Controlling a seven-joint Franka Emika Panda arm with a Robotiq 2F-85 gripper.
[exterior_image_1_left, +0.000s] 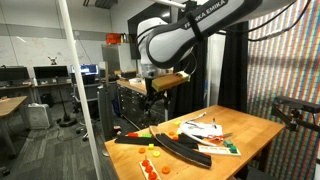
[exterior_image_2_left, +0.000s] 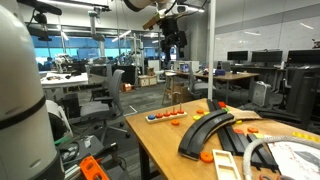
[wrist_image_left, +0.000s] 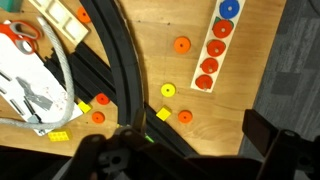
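High above the wooden table (wrist_image_left: 150, 65) hangs my gripper, its two dark fingers wide apart at the bottom of the wrist view. Nothing is between them. Below it lies a white strip (wrist_image_left: 205, 84) with several red discs and a blue disc (wrist_image_left: 229, 9). Loose on the wood are an orange disc (wrist_image_left: 182, 45), a yellow disc (wrist_image_left: 168, 90) and another orange disc (wrist_image_left: 185, 117). In exterior view 1 the gripper (exterior_image_1_left: 160, 100) is small and dark against the background, well clear of the tabletop.
Long black curved track pieces (wrist_image_left: 122, 60) lie left of the strip. Beyond them are a white sheet (wrist_image_left: 30, 85), a grey cable (wrist_image_left: 68, 75), orange-handled scissors (wrist_image_left: 22, 35) and a yellow block (wrist_image_left: 58, 136). The table's edge (wrist_image_left: 250, 90) runs right of the strip.
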